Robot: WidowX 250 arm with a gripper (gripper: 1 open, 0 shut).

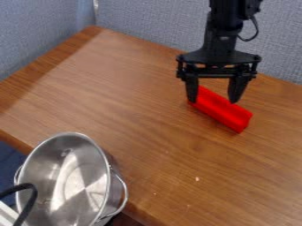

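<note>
A red elongated block (222, 112) lies diagonally on the wooden table at the right of center. The black gripper (214, 88) hangs directly over it, open, with one finger down on each side of the block's upper part. Whether the fingers touch the block cannot be told.
A large steel pot (71, 181) stands at the lower left, at the table's edge. The left and middle of the wooden table (106, 88) are otherwise bare. Grey padded walls line the back and the left side.
</note>
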